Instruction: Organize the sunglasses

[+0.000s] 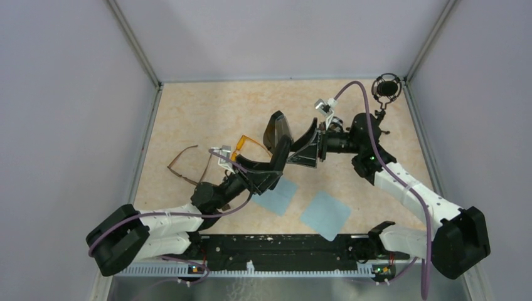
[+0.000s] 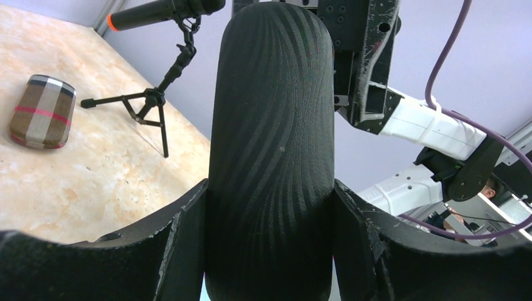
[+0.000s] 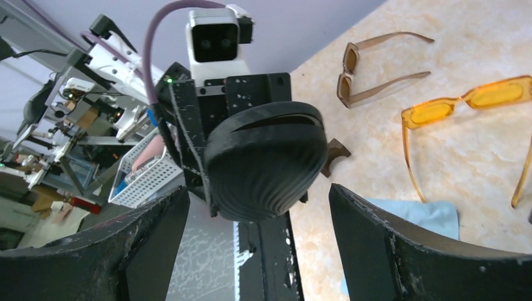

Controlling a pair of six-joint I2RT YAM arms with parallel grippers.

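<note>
A black glasses case [image 2: 270, 150] is gripped by my left gripper [image 1: 268, 169] and held upright-ish above the table. My right gripper [image 1: 302, 145] is open beside the case's far end, which sits ahead of its fingers in the right wrist view. Brown sunglasses [image 3: 348, 81] and orange sunglasses [image 3: 439, 110] lie on the table, with light-blue cloths [image 1: 325, 214] near the front edge. A plaid case [image 2: 44, 111] rests behind my right gripper.
A dark upright case [image 1: 272, 128] stands at mid table, partly behind the grippers. A microphone on a tripod [image 1: 386, 89] is at the back right. The back left of the table is clear.
</note>
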